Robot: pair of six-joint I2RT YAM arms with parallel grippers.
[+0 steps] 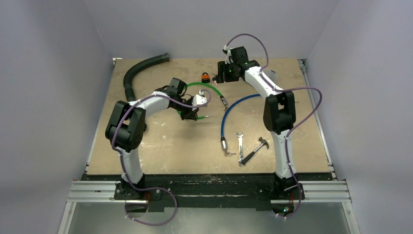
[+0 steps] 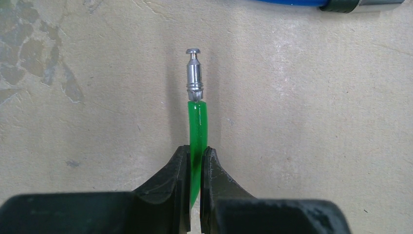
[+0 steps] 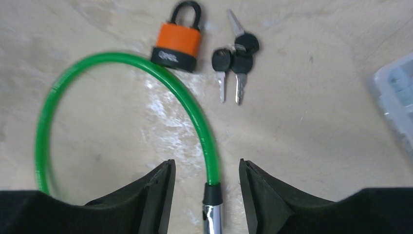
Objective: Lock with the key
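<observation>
My left gripper is shut on the green cable (image 2: pixel 197 122), just behind its bare metal pin (image 2: pixel 194 73), which points away from the fingers. The same cable's lock barrel (image 3: pixel 213 217) shows low in the right wrist view, pin and barrel apart. Partly open and empty, my right gripper hangs above the table toward the back; the barrel shows below, between its fingers in the view. Several keys (image 3: pixel 241 61) with black heads lie on the table by the orange padlock (image 3: pixel 179 40). In the top view a key seems to stick out of the barrel (image 1: pixel 224 102).
A blue cable lock (image 1: pixel 223 127), a wrench (image 1: pixel 240 146) and a hammer (image 1: pixel 255 151) lie at the front middle. A clear plastic box (image 3: pixel 397 92) stands back right, partly behind the right arm. A dark hose (image 1: pixel 134 73) curves along the back left. The front left is free.
</observation>
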